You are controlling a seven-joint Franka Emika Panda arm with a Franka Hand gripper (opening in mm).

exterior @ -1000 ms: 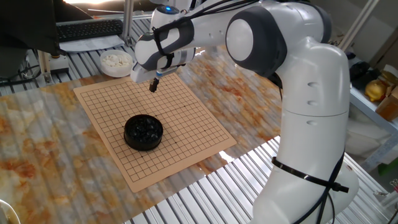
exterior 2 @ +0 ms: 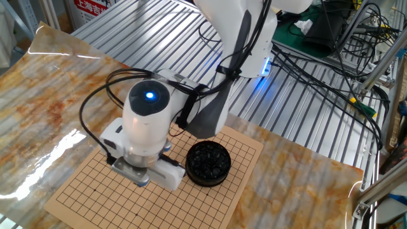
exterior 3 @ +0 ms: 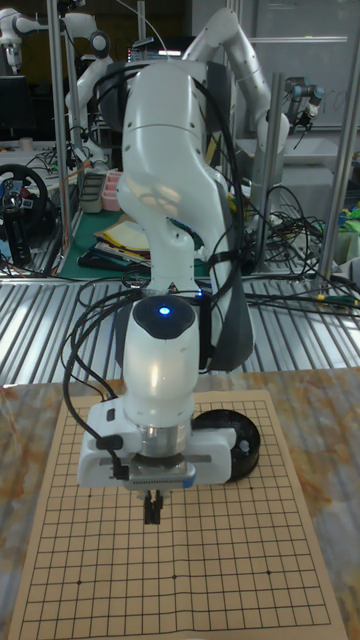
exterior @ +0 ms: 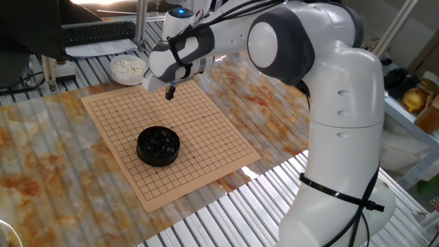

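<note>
A square go board [exterior: 223,140] lies on the marbled table, its grid bare of stones apart from what the bowl and arm cover. On it rests a round black bowl [exterior: 158,146] of glossy black stones [exterior 2: 210,162]. My gripper [exterior 3: 152,522] hangs above the board, pointing down, off to one side of the bowl. Its two dark fingers [exterior 3: 148,510] stand close together, and no object shows between them. In exterior view 2 the hand hides the fingertips.
Beyond the board's far edge stands a white bowl of white stones [exterior: 129,67]. Behind it are a keyboard [exterior: 99,33] and a metal post. Marbled table surface [exterior: 62,165] lies clear on the board's left side.
Over the last second the arm has shifted slightly left in exterior view 1. In the last second it has hardly moved. Board and bowls stay put.
</note>
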